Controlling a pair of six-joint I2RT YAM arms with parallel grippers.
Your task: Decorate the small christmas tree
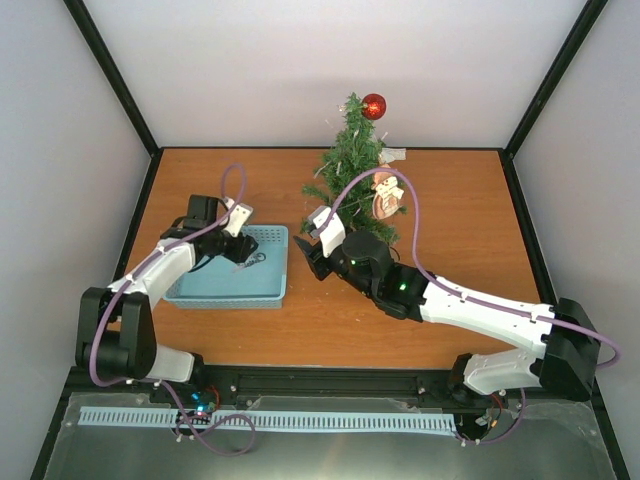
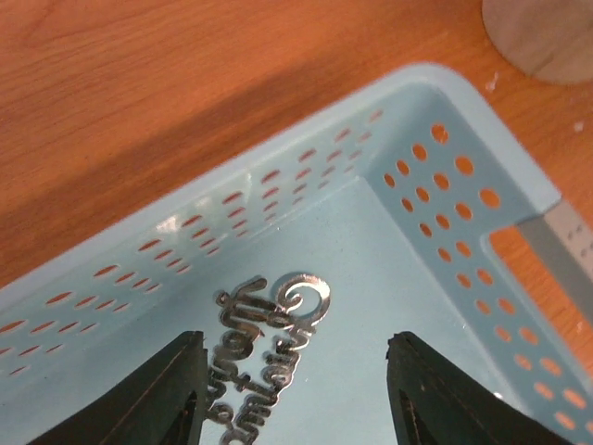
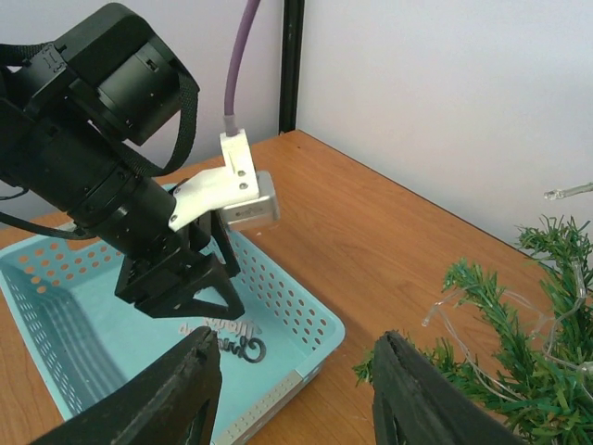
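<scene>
A small Christmas tree stands at the back of the table, bearing a red glittery ball at its top and a pale bag-like ornament on its side. Inside the blue basket lies a silver lettering ornament with a curled end, flat on the floor near the perforated wall. Above it hovers my left gripper, its fingers apart and nothing between them; the ornament's lower part runs out of the left wrist view. My right gripper is open and empty, just left of the tree's lower branches.
In the left wrist view, a round wooden piece stands beyond the basket's corner. Clear wires hang among the tree's branches. Bare table lies between basket and front edge.
</scene>
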